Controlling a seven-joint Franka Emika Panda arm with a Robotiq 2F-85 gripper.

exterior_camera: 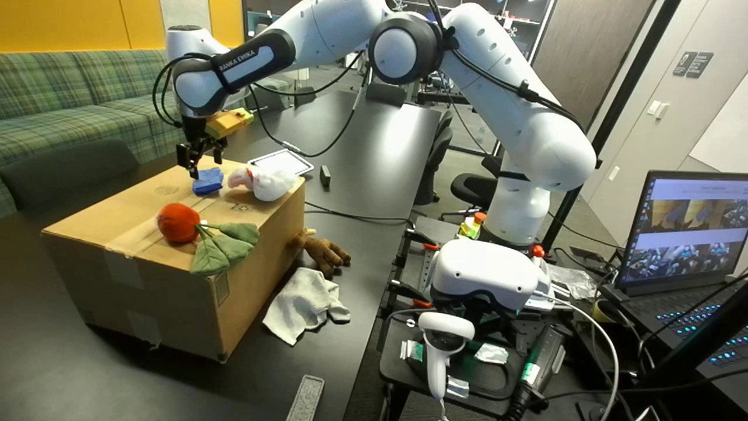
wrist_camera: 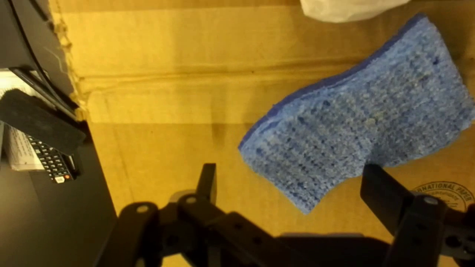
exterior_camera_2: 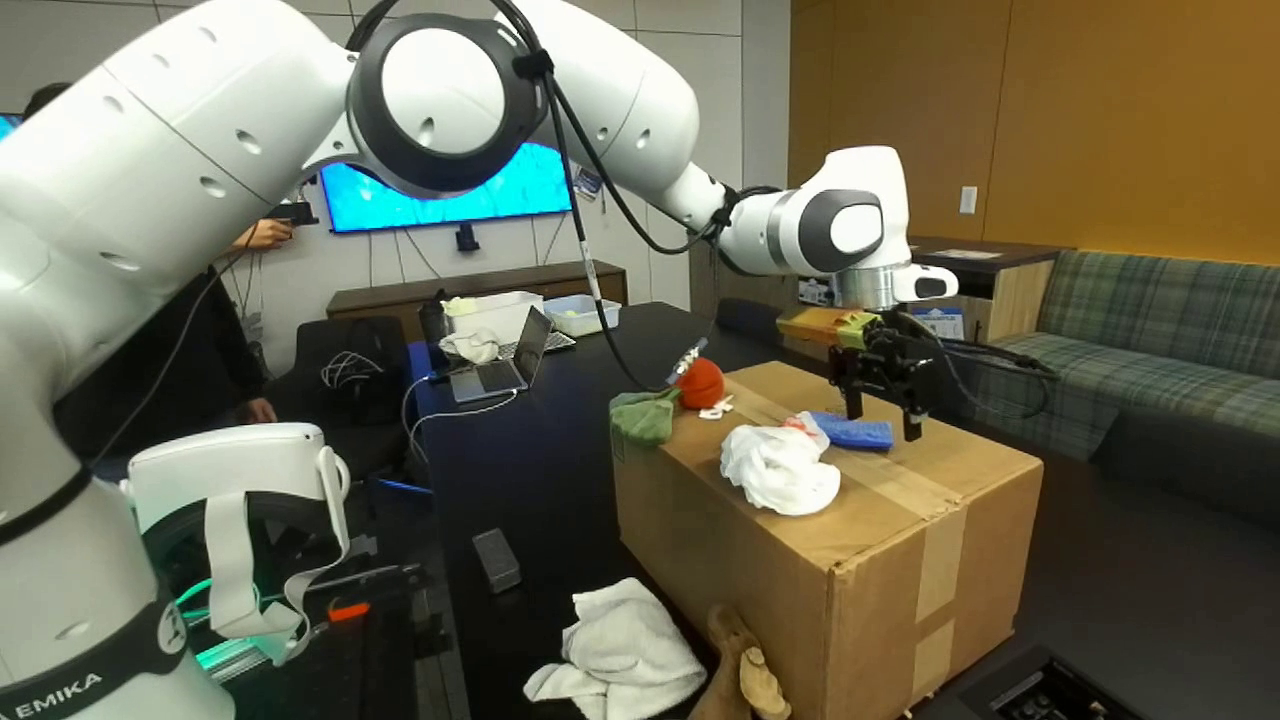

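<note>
A blue sponge-like pad (wrist_camera: 356,111), ribbed and slightly bent, lies on top of the cardboard box (exterior_camera: 151,193). Just above the box, at the pad's edge, is my gripper (exterior_camera_2: 883,419), its fingers open and nothing held between them. In the wrist view the right finger (wrist_camera: 385,191) overlaps the pad's lower edge; whether they touch I cannot tell. The left finger (wrist_camera: 207,184) stands clear of the pad over bare cardboard. Close beside the pad sits a white plastic bundle (exterior_camera_2: 780,468).
A red plush vegetable with green leaves (exterior_camera: 179,223) lies on the box top. On the dark table beside the box are a brown plush toy (exterior_camera: 324,252), a pale cloth (exterior_camera: 305,305) and a white-framed tablet (exterior_camera: 284,162). Much of the box top is bare.
</note>
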